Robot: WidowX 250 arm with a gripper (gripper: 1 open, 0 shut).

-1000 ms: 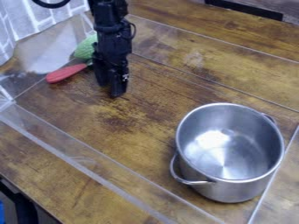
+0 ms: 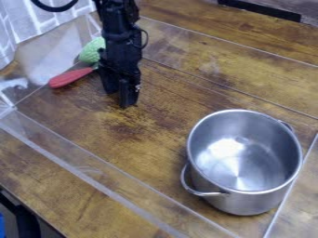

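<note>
My black gripper [image 2: 121,85] is low over the wooden table at the back left, its fingertips dark and hard to make out, so whether it is open or shut is unclear. Just left of it lies a red object [image 2: 71,77], partly behind the arm, with something green [image 2: 89,49] behind that. A large steel pot [image 2: 243,160] stands empty at the front right.
Clear plastic edging [image 2: 50,139] runs along the left and front of the work area, and a white grid-like panel [image 2: 32,28] is at the back left. The wooden surface [image 2: 155,125] is free between gripper and pot and toward the back right.
</note>
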